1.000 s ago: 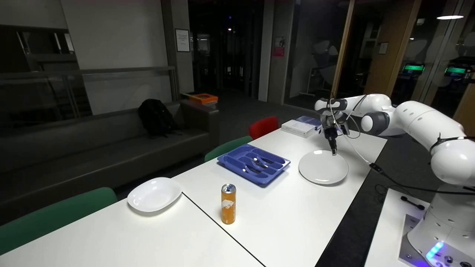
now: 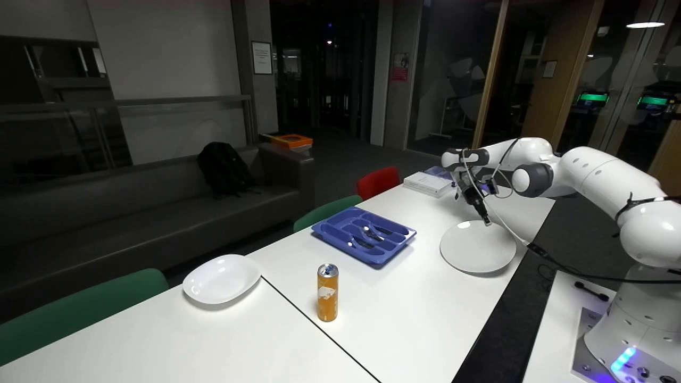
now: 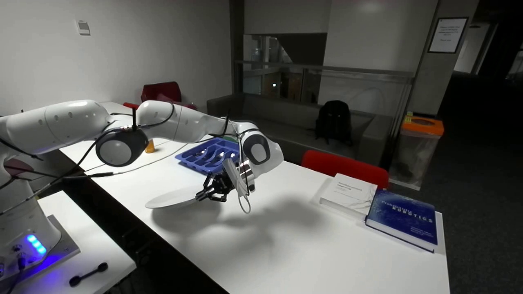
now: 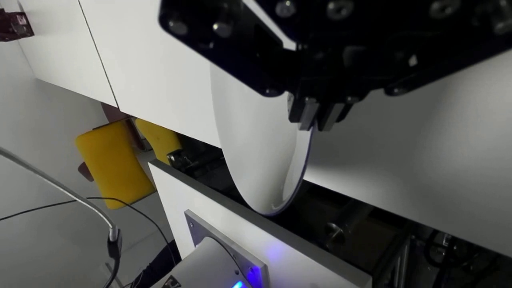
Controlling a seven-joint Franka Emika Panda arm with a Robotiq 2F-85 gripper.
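A round white plate (image 2: 477,247) is held by its rim in my gripper, which is shut on it. In exterior view 2 the plate (image 3: 172,197) hangs slightly tilted above the table, with a shadow under it and the gripper (image 3: 200,197) at its edge. The wrist view shows the plate's rim (image 4: 307,156) running between the two fingertips, its face (image 4: 257,144) to the left. Part of the plate is hidden there behind the gripper body.
Left of the plate lies a blue cutlery tray (image 2: 383,256) holding utensils. An orange can (image 2: 327,293) and a white dish (image 2: 220,280) stand farther along the table. Two books (image 3: 345,193) lie at the other end. Bare tabletop (image 3: 304,250) surrounds the plate's shadow.
In exterior view 1 the plate has shifted right and toward the table's near edge and looks lifted and tilted. The arm's wrist has swung left, its fingertips still on the rim.
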